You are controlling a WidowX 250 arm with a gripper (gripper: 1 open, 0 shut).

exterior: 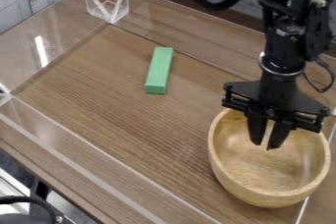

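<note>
My black gripper (273,126) hangs at the right, just over a wide pale wooden bowl (262,184), its fingertips near the bowl's upper inside. Whether it is open or shut is unclear from this angle. A green block (159,70) lies flat on the wooden table, left of the gripper and apart from the bowl.
The wooden table (98,125) is mostly clear to the left. A translucent white object (106,5) stands at the back left. Black cables show at the bottom left corner and beside the arm.
</note>
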